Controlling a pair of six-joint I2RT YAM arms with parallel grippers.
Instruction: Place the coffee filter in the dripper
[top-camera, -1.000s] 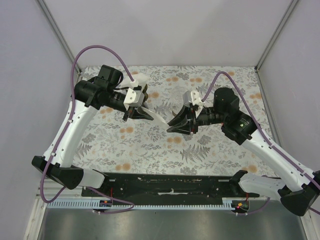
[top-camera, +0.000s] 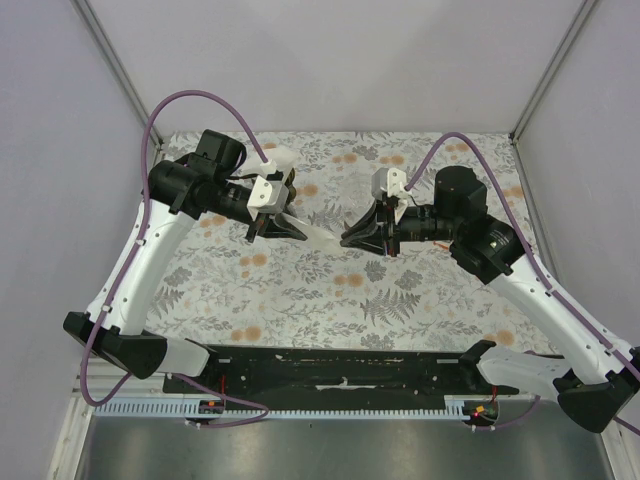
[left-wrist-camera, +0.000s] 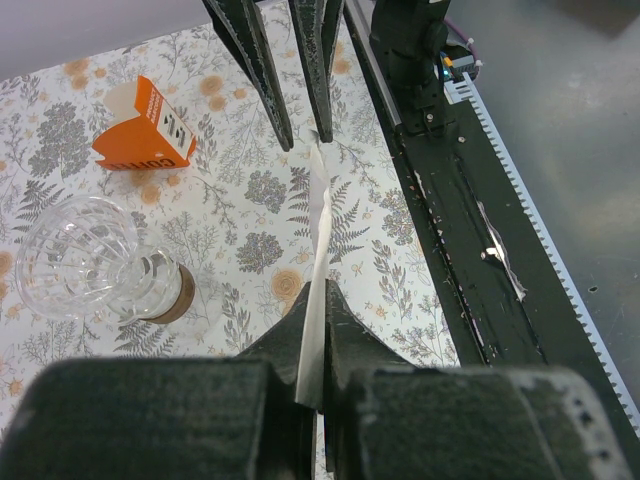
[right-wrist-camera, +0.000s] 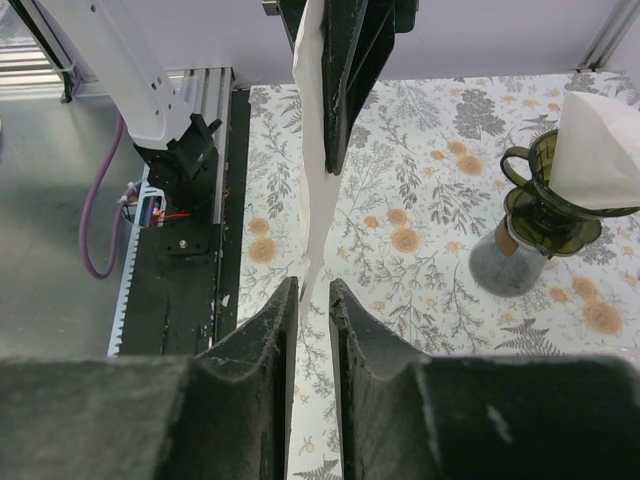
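A white paper filter (top-camera: 310, 230) spans between my grippers, seen edge-on in both wrist views. My left gripper (top-camera: 292, 229) is shut on its near end (left-wrist-camera: 316, 250). My right gripper (top-camera: 355, 240) is at the other end, its fingertips slightly apart beside the paper (right-wrist-camera: 317, 215); whether they touch it is unclear. At the back left stands a dark green dripper (right-wrist-camera: 535, 225) on a jar, with white paper (right-wrist-camera: 590, 150) in it, largely hidden behind my left arm in the top view.
An orange coffee box (left-wrist-camera: 143, 135) and a clear glass dripper on a jar (left-wrist-camera: 80, 255) stand on the patterned table (top-camera: 300, 300), whose front middle is clear.
My right gripper has moved slightly right and up in the top view, toward the back of the table. The left gripper has not visibly moved.
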